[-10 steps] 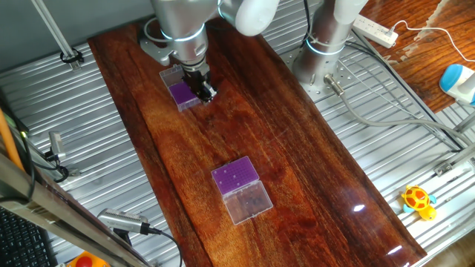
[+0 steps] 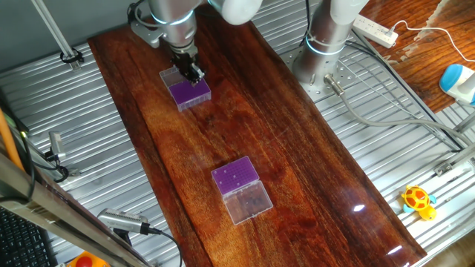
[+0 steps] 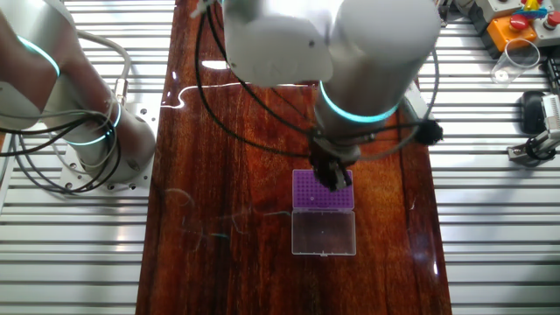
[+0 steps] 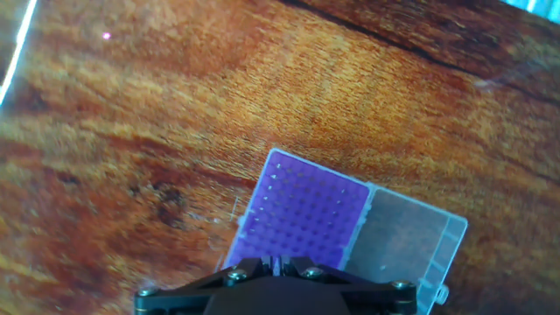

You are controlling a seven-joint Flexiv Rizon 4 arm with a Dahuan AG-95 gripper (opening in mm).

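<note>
My gripper (image 2: 194, 76) hangs over the far purple rack box (image 2: 191, 92), whose clear lid (image 2: 171, 76) lies opened out. In the second exterior view the gripper (image 3: 337, 182) covers part of the purple grid (image 3: 311, 194), with the lid (image 3: 324, 234) on the near side. The wrist view has the fingertips (image 4: 302, 265) close together at the bottom, overlapping the purple grid (image 4: 302, 210); they look shut. Whether something small sits between them does not show clearly. A second purple rack box (image 2: 234, 175), with a few pale spots in its grid, lies farther down the board beside its open lid (image 2: 248, 202).
The brown wooden board (image 2: 289, 148) is clear between the two boxes and along its right side. The arm's base (image 2: 318, 67) stands at the right edge. A toy turtle (image 2: 417, 199) and a small camera device (image 2: 122, 220) lie off the board.
My gripper has moved up and left in the first exterior view, from the far box's right edge to over its purple grid. Both boxes have stayed put.
</note>
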